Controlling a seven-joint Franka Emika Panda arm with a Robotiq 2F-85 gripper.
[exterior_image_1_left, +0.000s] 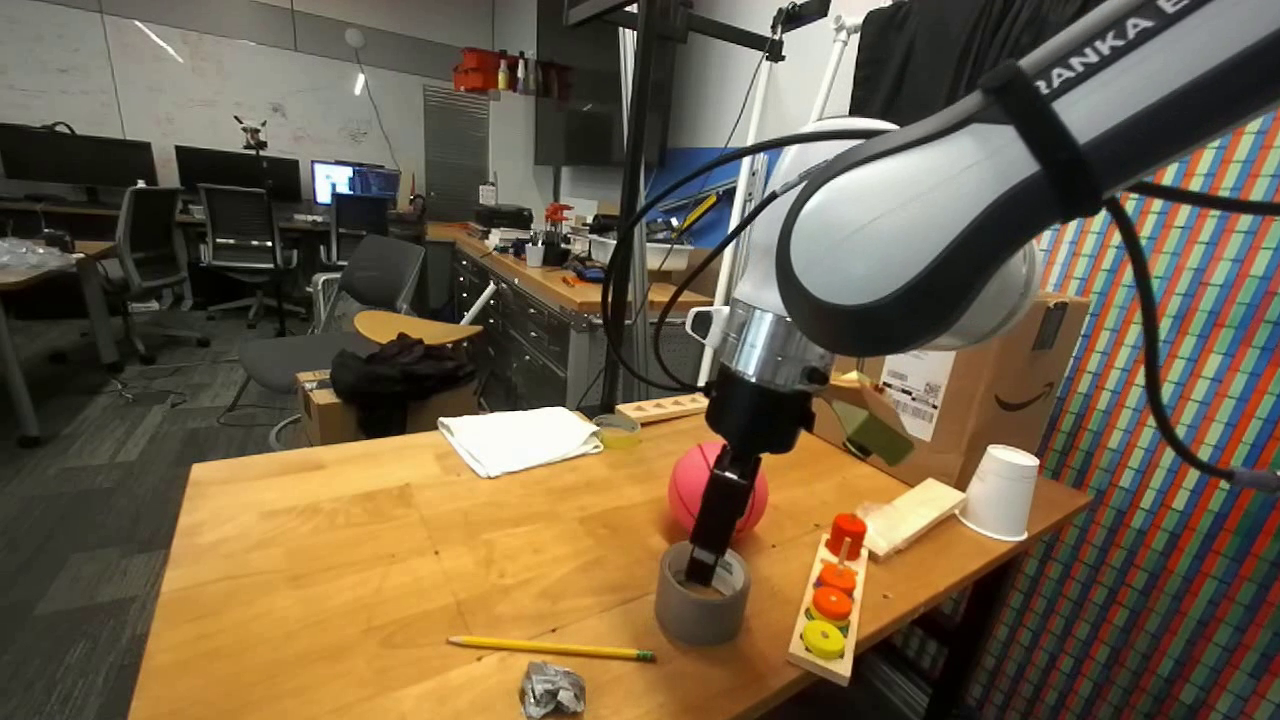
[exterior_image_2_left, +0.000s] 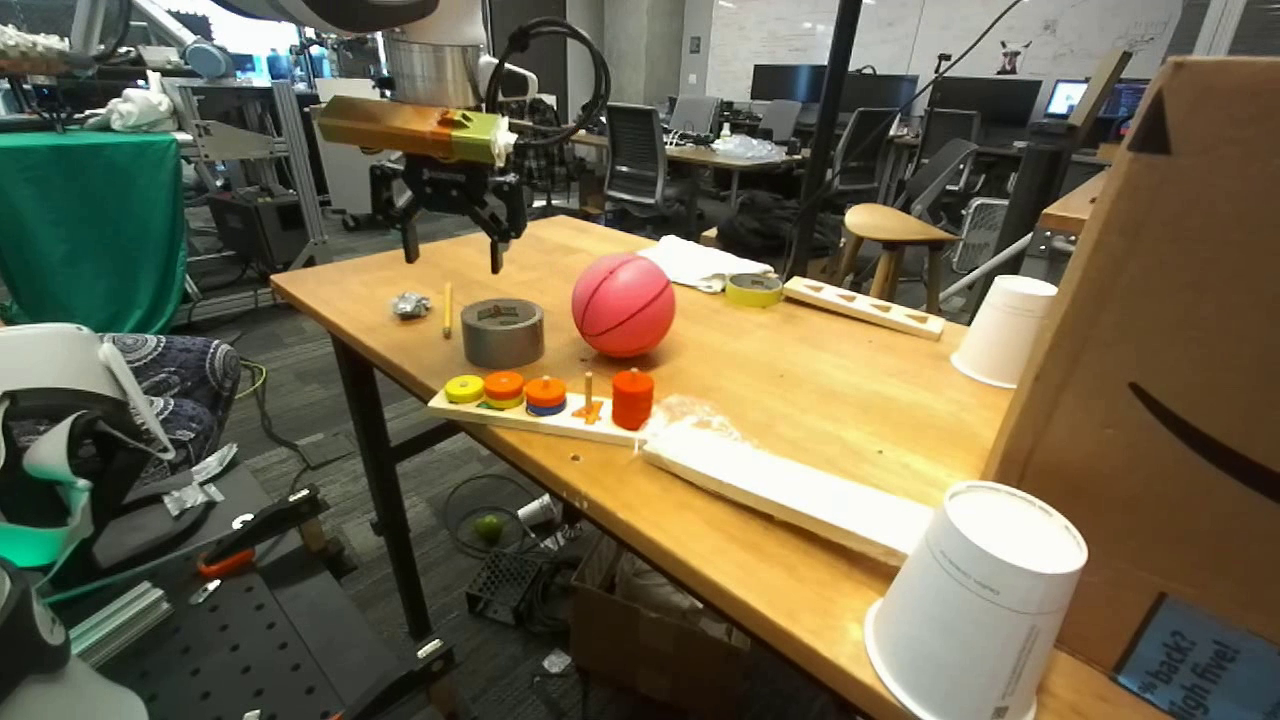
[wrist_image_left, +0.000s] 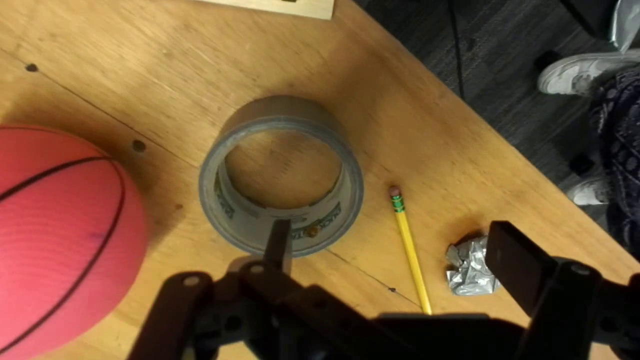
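Note:
My gripper (exterior_image_2_left: 453, 257) hangs above the table, fingers pointing down and spread apart. Nothing sits between them. In the wrist view one dark finger (wrist_image_left: 279, 245) overlaps the near rim of the grey duct tape roll (wrist_image_left: 207, 180), and the other is over by the crumpled foil (wrist_image_left: 471, 273). The roll lies flat, hole facing up; exterior view 2 shows clear height between it and the fingertips. A pink basketball (exterior_image_2_left: 624, 304) rests on the table beside the roll, partly hidden behind my gripper in exterior view 1. A yellow pencil (wrist_image_left: 412, 258) lies between roll and foil.
A wooden peg board with coloured rings (exterior_image_1_left: 828, 606) lies along the table edge beside the roll. White cups (exterior_image_1_left: 1002, 492), a wooden plank (exterior_image_2_left: 792, 492) and a cardboard box (exterior_image_1_left: 1020, 396) crowd one end. A folded white cloth (exterior_image_1_left: 519, 439) is farther back; the table's left side is bare.

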